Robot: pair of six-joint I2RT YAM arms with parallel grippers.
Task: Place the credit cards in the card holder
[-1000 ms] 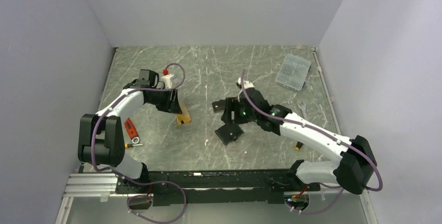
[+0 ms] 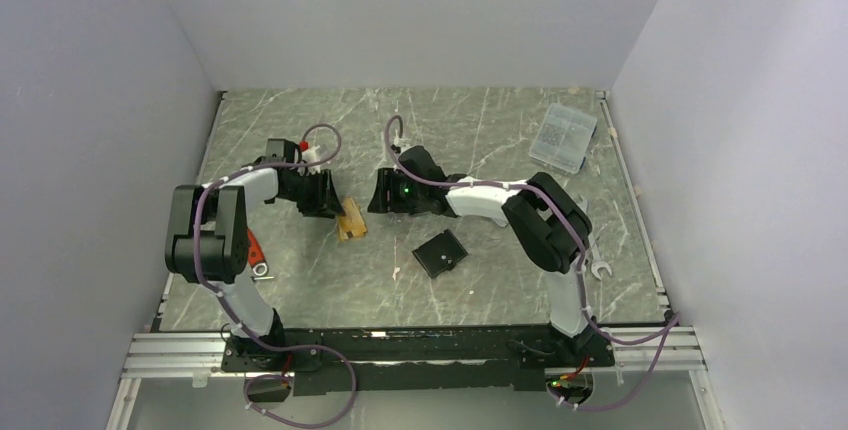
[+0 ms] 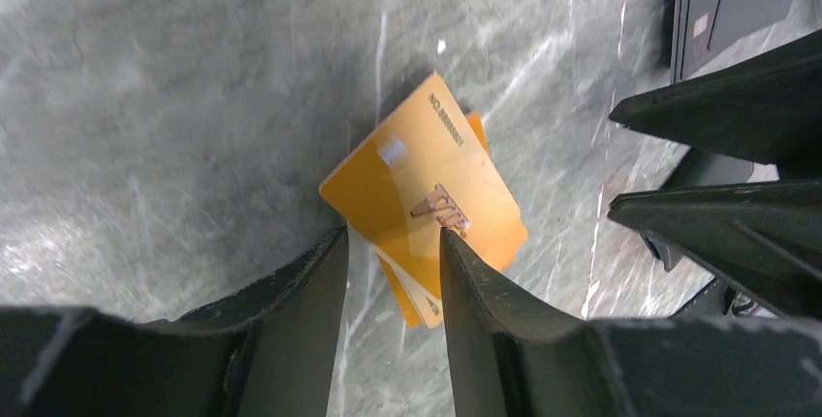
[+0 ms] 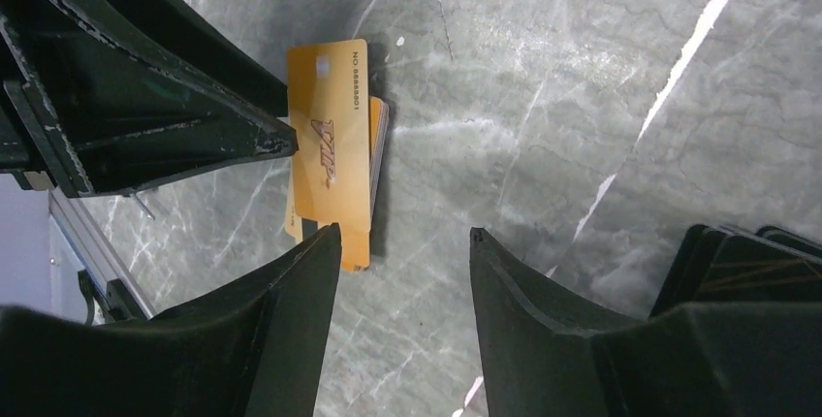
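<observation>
A small stack of orange-gold cards (image 2: 351, 222) (image 3: 426, 176) (image 4: 330, 145) lies slightly fanned on the marble table, left of centre. My left gripper (image 2: 320, 200) stands open just left of the cards and low over them, its fingertips at their edge. My right gripper (image 2: 385, 195) hangs open a short way right of the stack, with nothing between its fingers. Dark flat items, possibly holders, lie on the table: one (image 2: 438, 253) in front of the right arm, another (image 3: 737, 0) partly seen in the left wrist view.
A clear plastic box (image 2: 563, 137) sits at the back right. A red tool (image 2: 254, 248) lies at the left edge, partly under the left arm, and a wrench (image 2: 600, 267) at the right. The table's back and front middle are mostly clear.
My right arm has swung from the front right toward the centre, its gripper moving left and back toward the cards. My left gripper has shifted slightly left.
</observation>
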